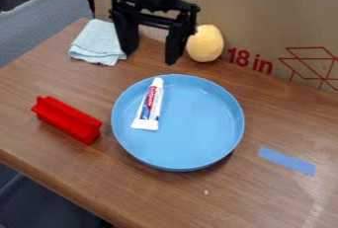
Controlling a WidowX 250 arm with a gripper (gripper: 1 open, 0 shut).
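My black gripper [152,46] hangs open near the top centre, above the back of the table, with nothing visible between its fingers. Below it a blue plate [199,133] holds a white toothpaste tube [148,104] on its left half. A red object [66,118] lies at the left front, apart from the plate.
A light blue cloth [95,44] lies at the back left. A yellow egg-shaped object [207,42] stands by the cardboard backdrop. A strip of blue tape [287,161] is on the right. The table [158,197] is otherwise bare in front.
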